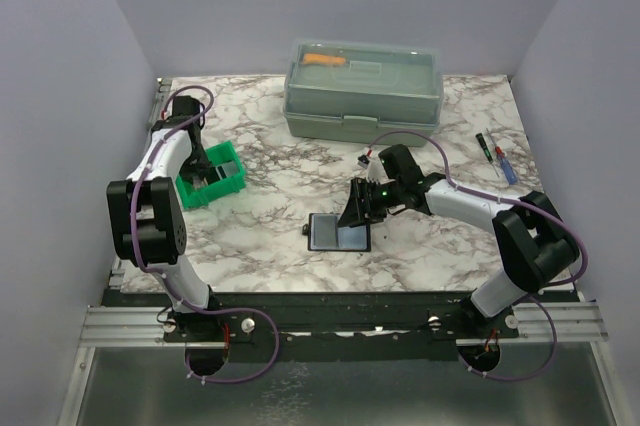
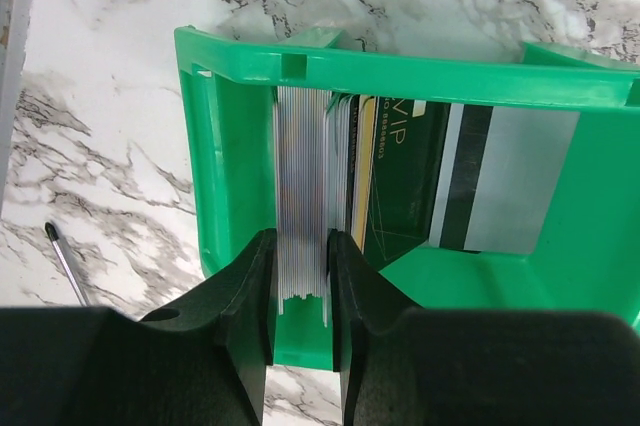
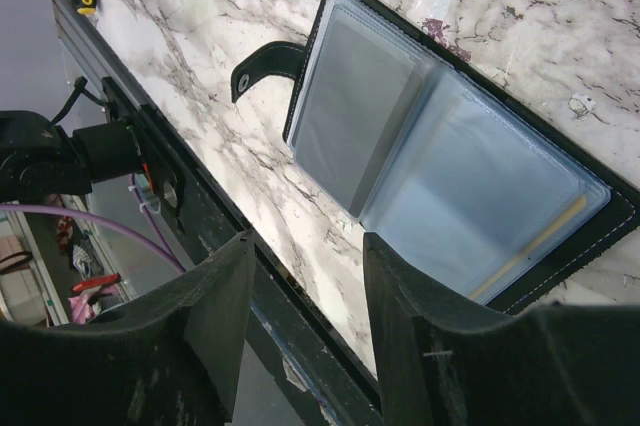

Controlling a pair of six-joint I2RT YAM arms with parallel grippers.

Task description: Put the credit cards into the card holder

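A stack of cards (image 2: 301, 186) stands on edge in the green box (image 1: 230, 183), beside a black VIP card (image 2: 405, 166) and a grey striped card (image 2: 505, 176). My left gripper has its fingertips on either side of the stack, part open around it; whether it grips is unclear. The open card holder (image 3: 355, 111) lies flat at the table's front middle, with clear sleeves. My right gripper hangs over it, open and empty.
A large lidded container (image 1: 363, 96) stands at the back middle. Pens and tools (image 1: 505, 167) lie at the right. The table between box and holder is clear.
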